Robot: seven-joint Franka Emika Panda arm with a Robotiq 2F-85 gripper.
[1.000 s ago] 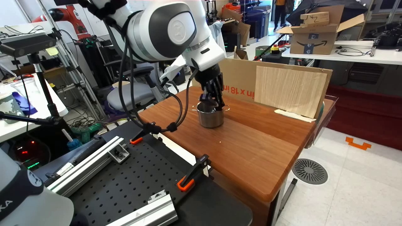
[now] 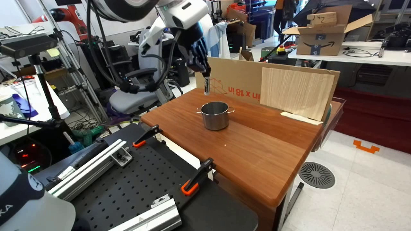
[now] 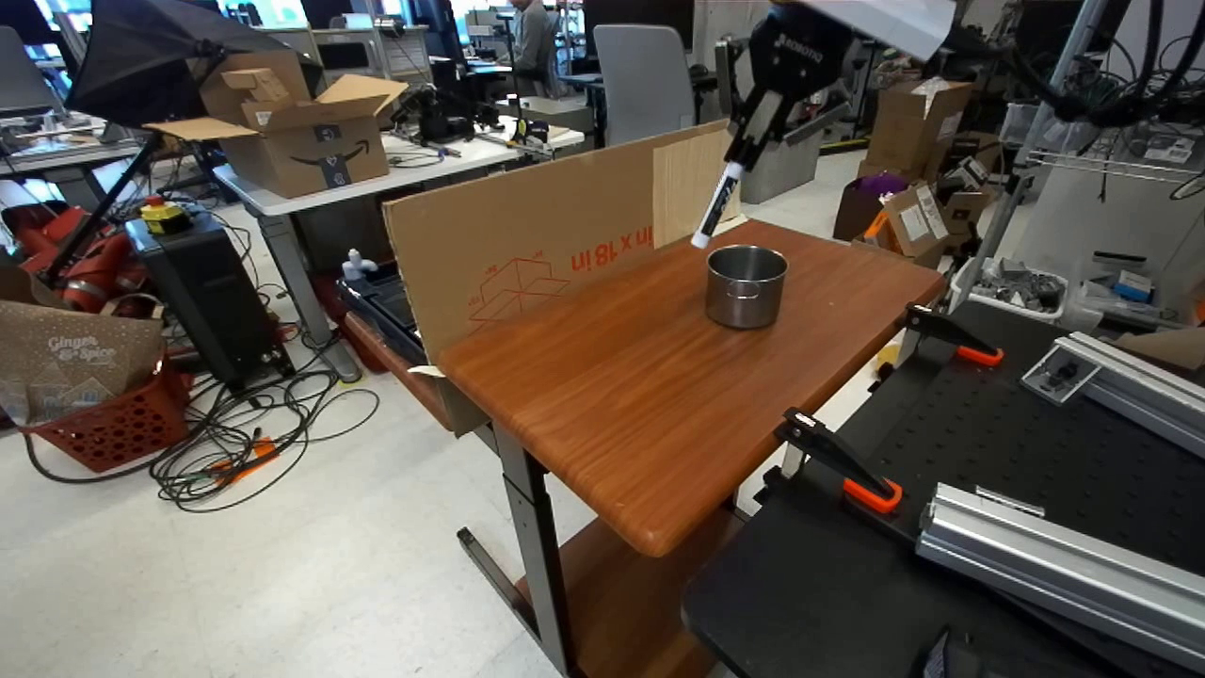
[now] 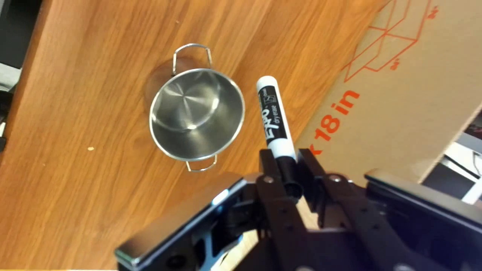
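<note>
A white dry-erase marker with a black label point(image 4: 274, 113) is pinched at its black end by my gripper, which is shut on it. The marker's white end points away from the fingers, and in exterior view 2 the marker point(image 3: 717, 208) hangs tilted in the air. Below and beside it, a steel pot point(image 4: 196, 115) with two wire handles stands upright on the wooden table. Its inside looks empty in the wrist view. In exterior view 1 the gripper point(image 2: 206, 75) is above and behind the pot point(image 2: 215, 117), clear of its rim.
A cardboard panel point(image 2: 235, 82) with a pale wood board point(image 2: 296, 92) on it stands along the table's back edge. Orange-tipped clamps point(image 2: 196, 179) sit at the front edge. Much of the wooden tabletop point(image 2: 254, 154) is bare.
The arm has risen and moved back and left in exterior view 1. A second ago the gripper was down at the pot's mouth; now the marker hangs clear of it. The pot has stayed put.
</note>
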